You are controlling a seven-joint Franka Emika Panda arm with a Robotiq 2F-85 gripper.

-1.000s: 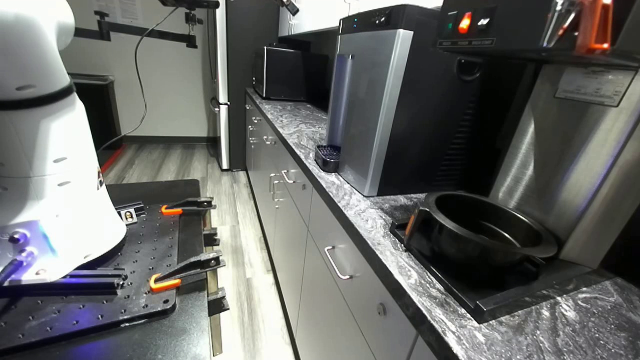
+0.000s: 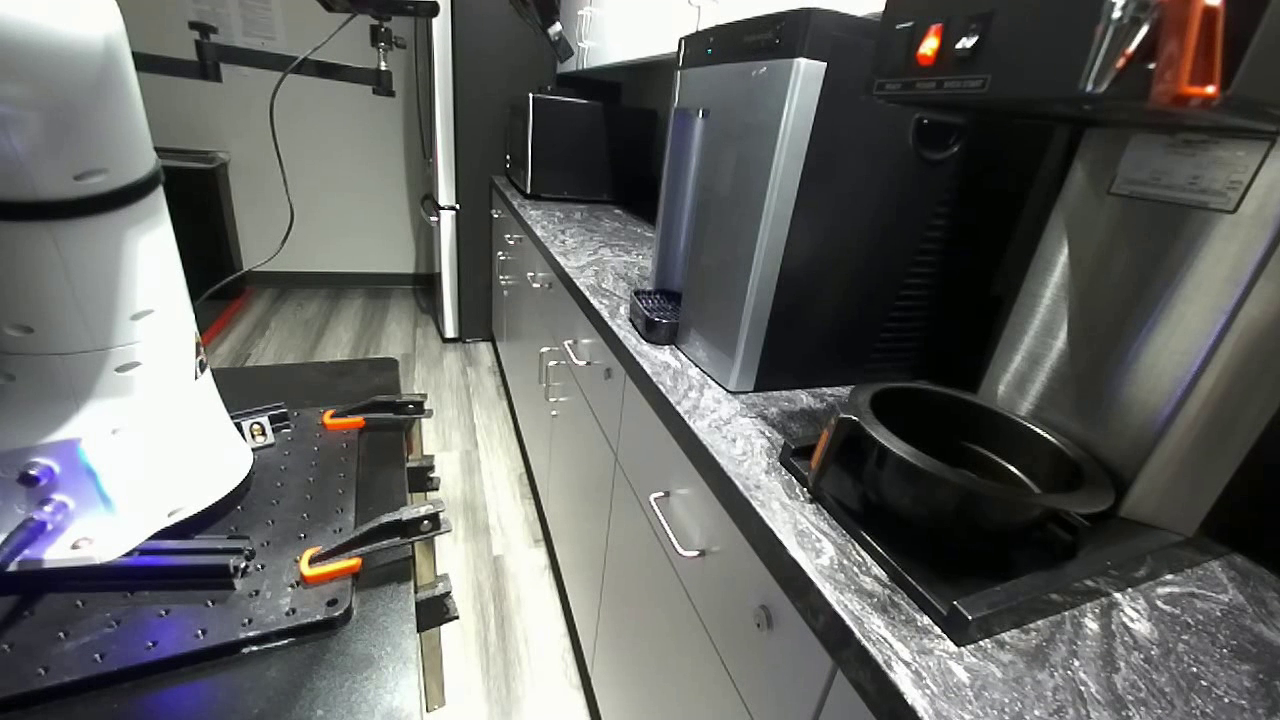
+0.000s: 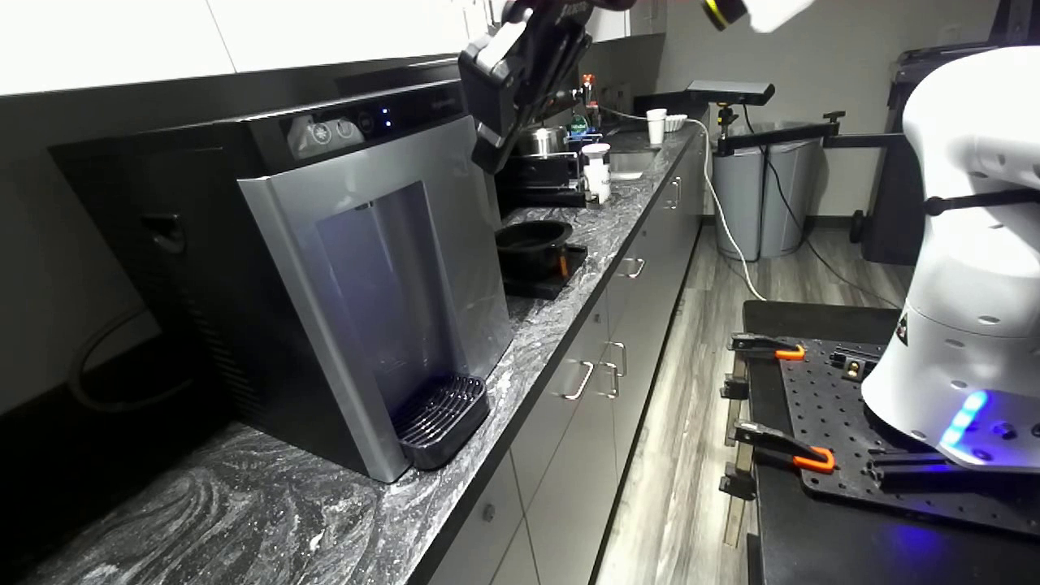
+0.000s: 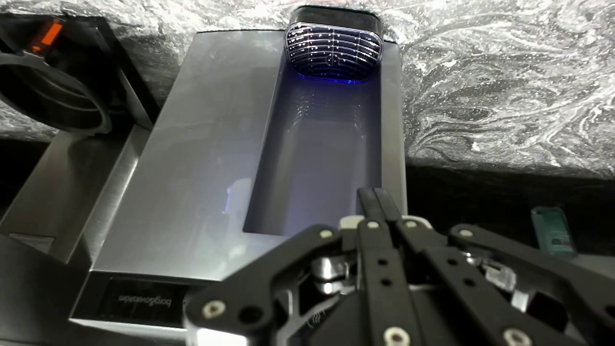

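In the wrist view my gripper is shut, its two black fingers side by side with nothing visible between them. Beyond them is the silver front of a water dispenser (image 4: pixel 190 155), with a recess lit bluish and a slatted drip tray (image 4: pixel 333 52). No cup shows on that tray. The dispenser (image 3: pixel 292 244) stands on the marbled counter in exterior view 2, its control panel (image 3: pixel 375 122) near the top. The black end of my arm hangs by the panel's right end; whether it touches cannot be told.
A black pot (image 2: pixel 948 468) sits on a black base beside the dispenser, under a coffee machine (image 2: pixel 1056 72). A microwave (image 2: pixel 570 144) stands farther along the counter (image 2: pixel 576 240). Clamps (image 2: pixel 378 534) edge the robot's table. Bare counter lies in front of the dispenser.
In exterior view 1 the arm's upper part has shifted, and its dark end at the top has moved left and down. A green light on the coffee machine no longer shows.
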